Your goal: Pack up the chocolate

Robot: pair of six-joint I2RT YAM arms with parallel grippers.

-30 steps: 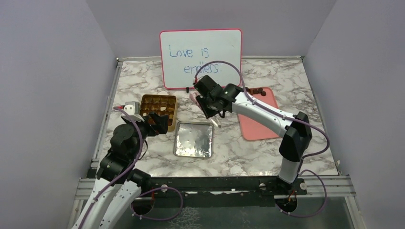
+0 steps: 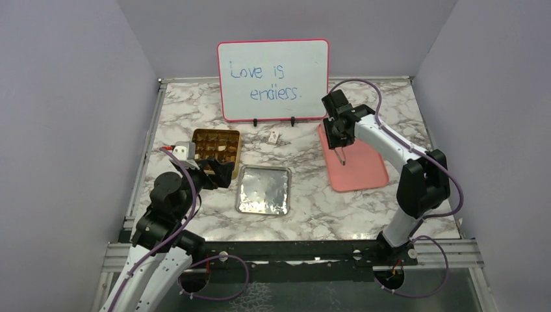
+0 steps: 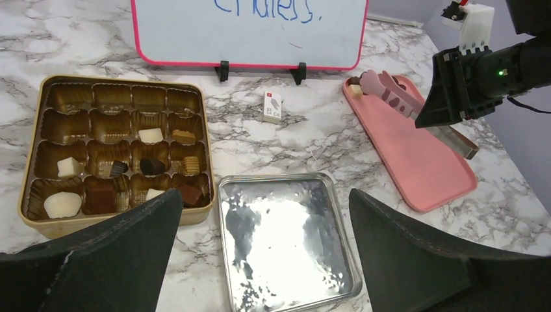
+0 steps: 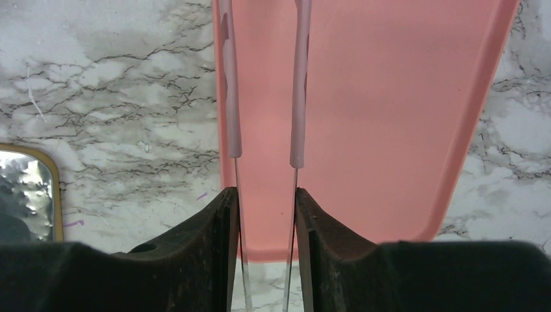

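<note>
In the left wrist view, the gold chocolate box point(image 3: 123, 82) has chocolates in several cups; other cups are empty. Pink-tipped metal tongs point(image 3: 416, 107) are held in my right gripper, which is shut on them over the pink tray point(image 4: 390, 97). The tongs' two arms stand apart; their tips are out of the right wrist view. A few chocolates point(image 3: 355, 91) lie at the pink tray's far end, partly hidden behind the tongs. My left gripper stands open with nothing between its fingers, just in front of the box and near the metal tray.
An empty metal tray point(image 2: 263, 190) lies between the box and the pink tray. Behind it is a small white packet point(image 3: 272, 107). At the back stands a whiteboard point(image 2: 273, 58) with writing. The marble table is clear at the front right.
My right arm has swung rightward with the tongs, from above the metal tray's far edge to over the pink tray. The left arm has shifted only slightly.
</note>
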